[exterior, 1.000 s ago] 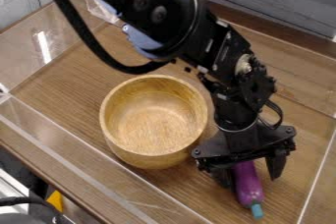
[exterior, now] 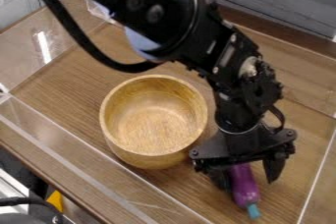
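Observation:
My black gripper point(exterior: 243, 161) hangs low over the right front of the wooden table, open, its fingers around a purple object with a light blue tip point(exterior: 245, 191). This object lies on the wood, partly hidden under the fingers. A round light wooden bowl point(exterior: 144, 110) stands just left of the gripper.
The table top point(exterior: 69, 88) is clear at the left and behind the arm on the right. A clear panel edge runs along the left and front. A white tiled wall is at the back left.
The arm and gripper have shifted very slightly; the purple object and bowl look about the same.

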